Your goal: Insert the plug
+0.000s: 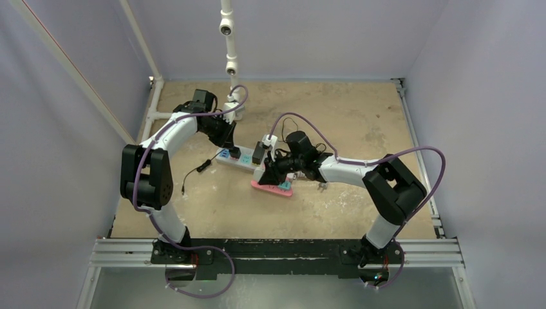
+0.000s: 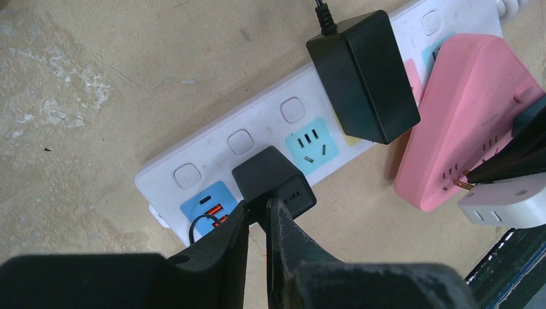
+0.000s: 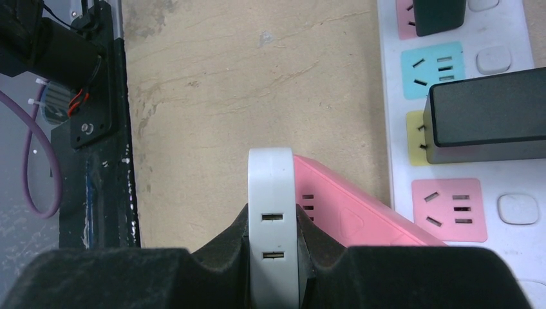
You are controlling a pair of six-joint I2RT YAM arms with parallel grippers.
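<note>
My left gripper is shut on a black cube adapter (image 2: 270, 174) standing on the white power strip (image 2: 193, 148), beside its blue USB section. My right gripper is shut on a white plug (image 3: 272, 187), held just over the pink power strip (image 3: 348, 199). In the left wrist view the plug's brass prongs (image 2: 463, 185) point at the pink strip's socket holes; whether they touch cannot be told.
A larger black adapter (image 2: 364, 77) sits on the white strip. A dark cable (image 1: 205, 164) lies to the left. The front and right of the table (image 1: 348, 212) are mostly clear, with small items right of the strips.
</note>
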